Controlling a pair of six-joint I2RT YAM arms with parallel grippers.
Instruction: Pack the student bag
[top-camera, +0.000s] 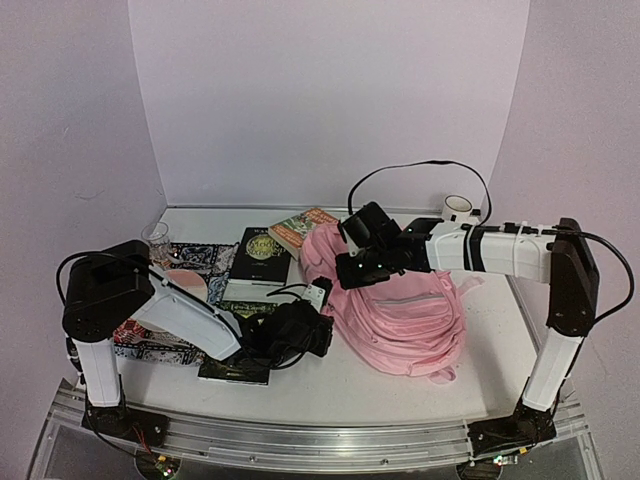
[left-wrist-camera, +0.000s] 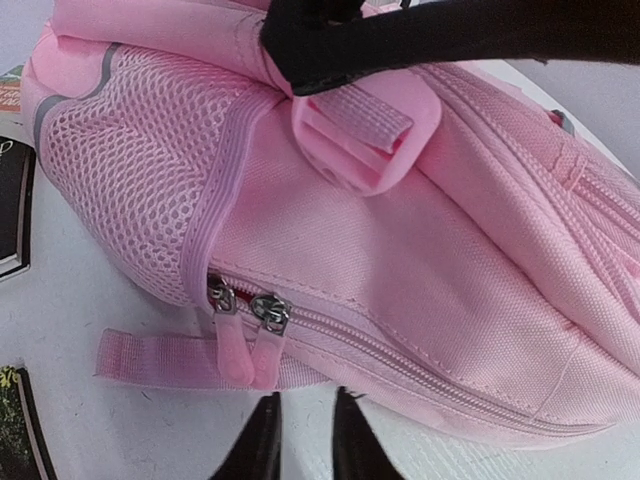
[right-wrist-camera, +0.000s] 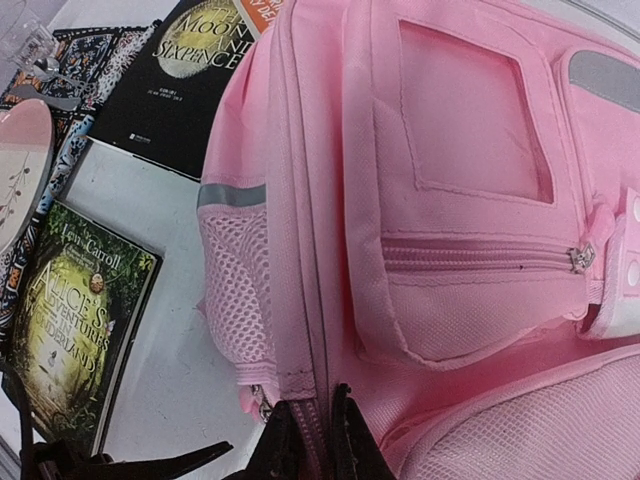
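The pink bag (top-camera: 400, 315) lies on the right half of the table, its main opening showing as a fold in the right wrist view. My right gripper is shut on the zippered edge (right-wrist-camera: 300, 300) of that opening. Apart from the bag, to its left, my left gripper is open with nothing between its fingers. Two zipper pulls (left-wrist-camera: 250, 345) hang together by the mesh side pocket, just beyond those fingertips. Left of the bag are the black book (top-camera: 262, 258), the Alice book (right-wrist-camera: 75, 315) and, farther back, an orange book (top-camera: 300, 228).
A patterned cloth (top-camera: 205, 258) lies at left with a pink plate (top-camera: 185, 285) and a clear glass (top-camera: 156, 238). At the back right stands a white mug (top-camera: 457, 207). My left arm covers part of the Alice book from above. Table beyond the bag's right side is bare.
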